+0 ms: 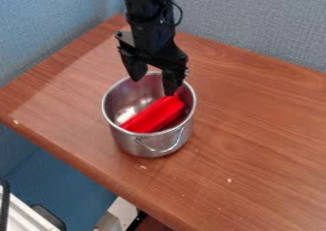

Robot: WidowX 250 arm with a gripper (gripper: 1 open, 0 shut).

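A red oblong object [154,115] lies slanted inside a silver metal pot [149,141] on the wooden table. My black gripper [152,76] is open just above the pot's back rim, its fingers apart, with the red object below and clear of it.
The table [254,130] is bare to the right and behind the pot. Its left edge runs close by the pot, with a blue floor or surface below. A grey-blue wall stands at the back.
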